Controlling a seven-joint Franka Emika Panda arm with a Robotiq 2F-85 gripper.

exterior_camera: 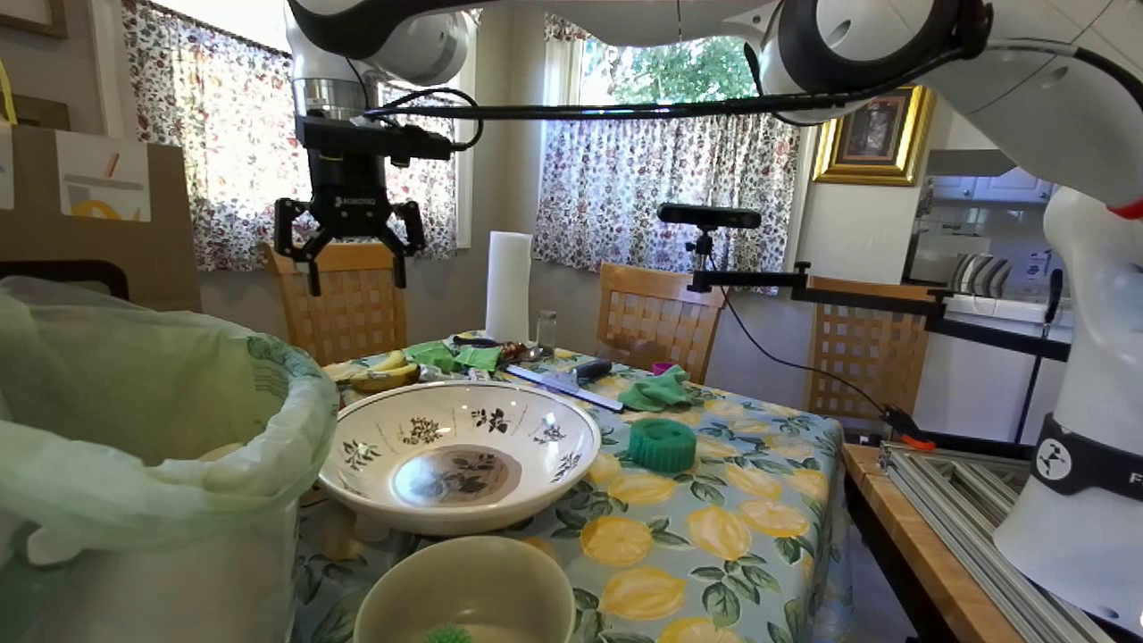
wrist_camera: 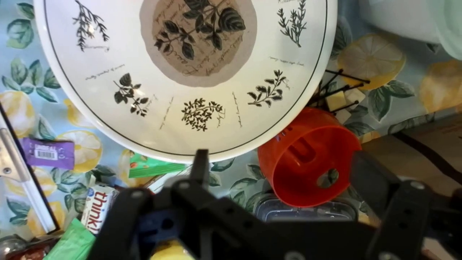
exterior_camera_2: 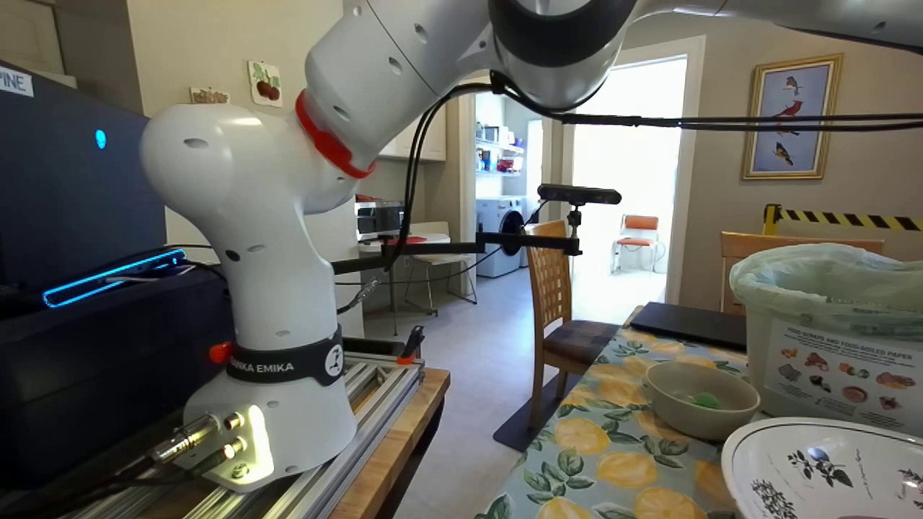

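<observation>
My gripper [exterior_camera: 356, 285] hangs open and empty in the air, pointing down, well above the table's far left part. Below it stands a large white bowl [exterior_camera: 370, 450] with dark herb prints and nothing inside. From the wrist view, the gripper has its fingers spread high above a red plastic cup [wrist_camera: 286, 177], which lies on the table beside the bowl's rim. Nothing is between the fingers. A smaller beige bowl [exterior_camera: 380, 602] with a green bristly thing [exterior_camera: 447, 634] inside is at the front. A green round object [exterior_camera: 662, 446] sits right of the large bowl.
A tall lined bin [exterior_camera: 171, 546] stands left of the bowls. Small packets, including a purple one [wrist_camera: 48, 152] and a think! bar [wrist_camera: 99, 207], a squeegee-like tool [wrist_camera: 28, 186] and bananas [exterior_camera: 386, 375] crowd the back. A paper roll [exterior_camera: 508, 288] rises there. The table's right front is clear.
</observation>
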